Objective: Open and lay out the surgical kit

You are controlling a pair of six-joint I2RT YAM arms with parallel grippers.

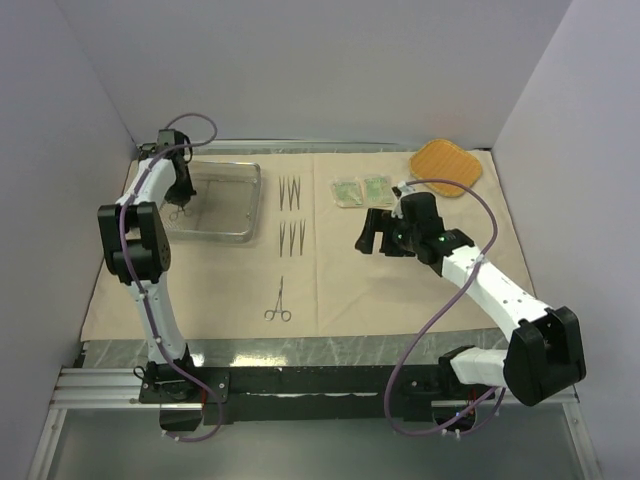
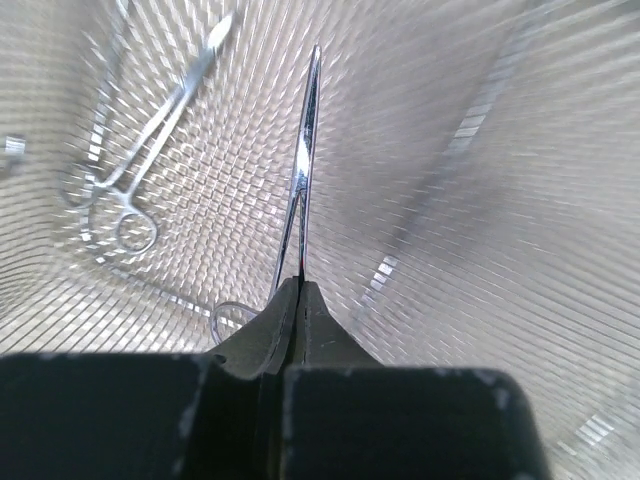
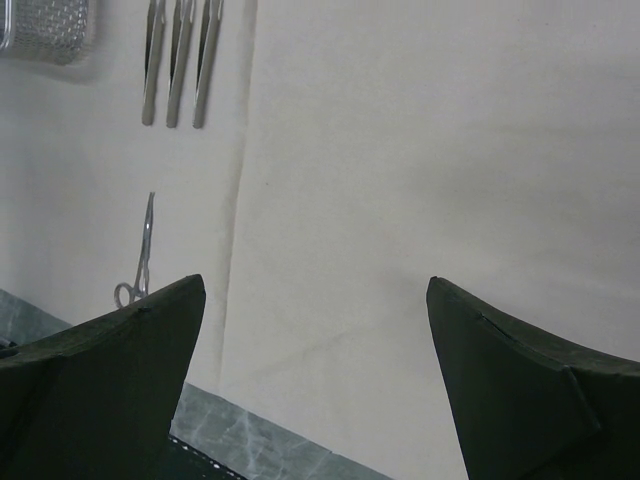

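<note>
In the left wrist view a slim silver clamp [image 2: 305, 150] stands out sharp above the blurred mesh, my left gripper shut on its shanks. One finger ring shows beside the fingers; the rest of the handle is hidden. Another ringed instrument [image 2: 165, 120] lies in the mesh basket [image 1: 250, 205], to the left. On the cloth, several tweezers [image 1: 291, 238] stand in two rows, and a ringed clamp [image 1: 280, 302] lies in front of them. Over the cloth's right half, my right gripper is wide open with nothing between its fingers.
Two clear packets with green contents [image 1: 362, 191] lie at the back, left of an orange tray [image 1: 446, 167]. Basket walls surround the left gripper. The beige cloth [image 1: 350, 290] is bare across its front right and front left.
</note>
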